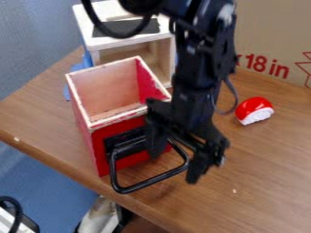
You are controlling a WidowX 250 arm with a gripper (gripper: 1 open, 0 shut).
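Note:
A red box [91,116] with an open top and pink interior stands on the wooden table. Its front carries a black panel with a black loop handle [134,187] that sticks out low. My black gripper [183,148] is lowered at the box's right front corner, just above the handle. I cannot tell whether its fingers are open or shut, or whether they touch the handle.
A red and white ball-like object [253,110] lies to the right. A white box [155,50] with a dark top panel stands behind. The table [255,182] is clear at the front right; its left edge drops to a blue floor.

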